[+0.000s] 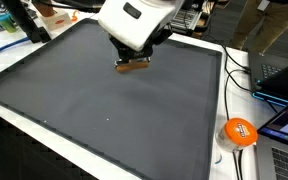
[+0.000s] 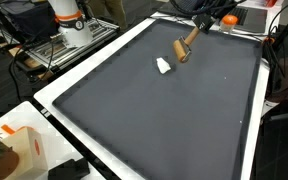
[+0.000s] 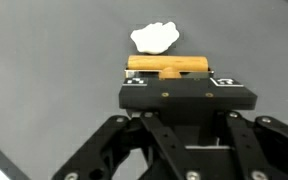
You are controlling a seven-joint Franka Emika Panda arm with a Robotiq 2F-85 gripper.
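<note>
An orange-brown wooden-looking piece [image 3: 168, 63] lies crosswise just beyond the fingertips in the wrist view. A short stub of it reaches back between the fingers, and my gripper is shut on that stub. In exterior view 1 the brown piece [image 1: 133, 66] shows below the white arm, at the tip of my gripper [image 1: 130, 56]. Exterior view 2 shows the brown piece [image 2: 181, 50] close to a small white lump [image 2: 163, 65]. Whether the piece touches the table is hard to tell.
The white lump [image 3: 155, 38] lies on the grey tabletop [image 1: 94, 110], just past the held piece. Most of the tabletop is bare. An orange-topped object [image 1: 237, 134] stands off the table's right edge, near laptops and cables. A toolbox-like box [image 2: 24, 150] sits outside the front left.
</note>
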